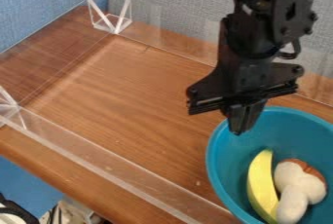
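Observation:
My black gripper (pixel 242 120) hangs at the upper right, just above the back-left rim of a teal bowl (pixel 228 163); its fingers point down and look shut, with nothing visible between them. Inside the bowl lie a yellow banana (pixel 260 184) and, to its right, a white object with a brown top (pixel 295 191), like a toy mushroom.
The wooden table (pixel 130 101) is clear to the left of the bowl. A clear low barrier runs along the near-left and back edges, with white angular brackets (pixel 111 14) at the corners. Padded blue and grey walls stand behind.

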